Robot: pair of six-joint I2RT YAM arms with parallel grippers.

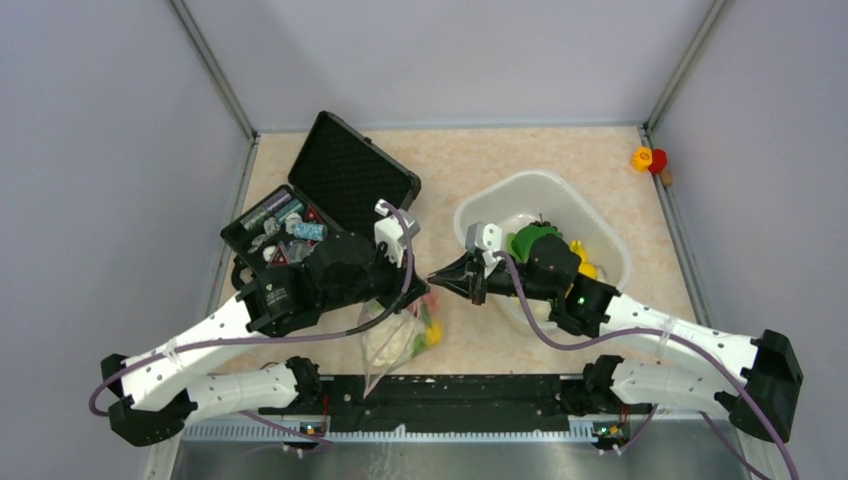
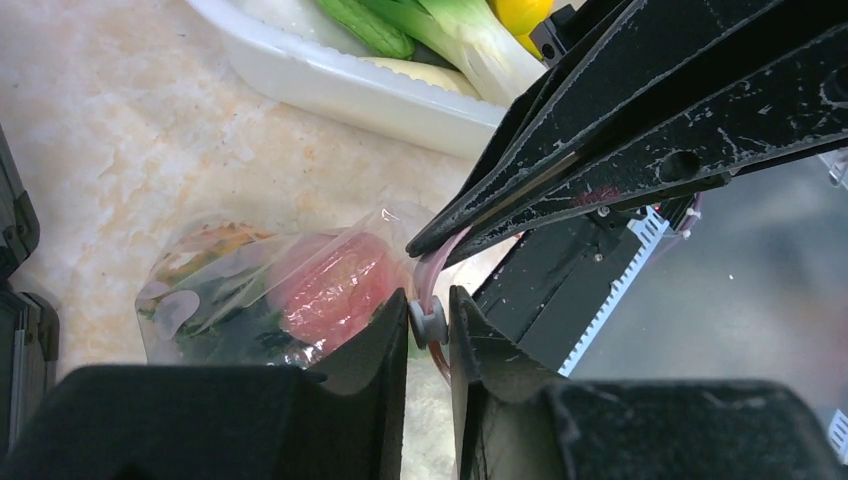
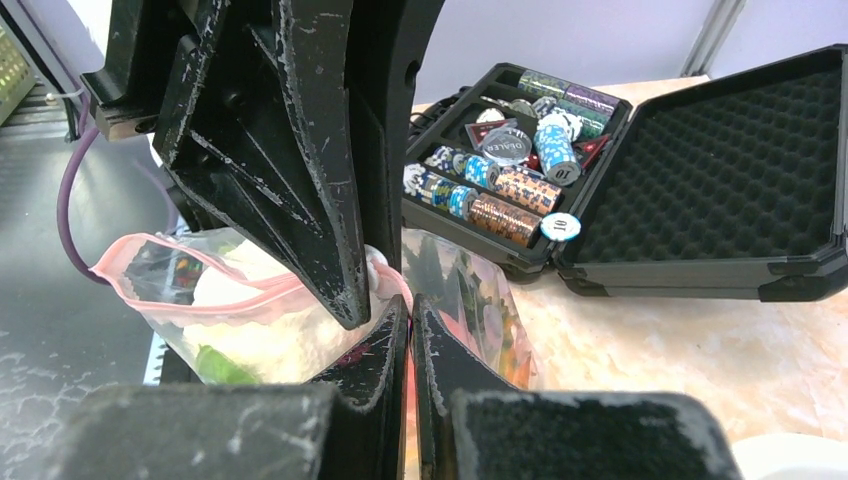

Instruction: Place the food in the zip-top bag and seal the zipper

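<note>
A clear zip top bag (image 1: 397,345) with pink zip edging lies at the front centre, food inside it. Through its film in the left wrist view shows a pink-red food piece (image 2: 335,290). My right gripper is shut on the end of the zip edging. Close by, the fingertips of my left gripper stand slightly apart, one on each side of the small white zip slider (image 2: 428,325). Whether they press on it cannot be told. The left gripper hides part of the edging in the right wrist view. On the bag's far side the zip lips (image 3: 195,265) stand apart.
A white tub (image 1: 480,200) with toy vegetables stands to the right, partly under my right arm. An open black case (image 1: 350,180) of poker chips lies at the back left. Toy pieces (image 1: 650,160) sit in the back right corner.
</note>
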